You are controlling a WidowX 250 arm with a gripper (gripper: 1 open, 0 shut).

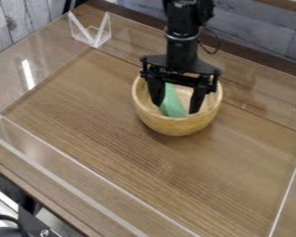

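A round yellow bowl [176, 123] sits at the upper middle of the wooden table, with a green object [172, 105] lying inside it. My black gripper [179, 90] is over the bowl, open, its two fingers spread toward either side of the bowl near the green object. Whether the fingertips touch either is hard to tell.
The table [101, 167] is bare in front and to both sides of the bowl. A small white wire-like piece [92, 28] stands at the back left. A dark cable lies at the lower left corner.
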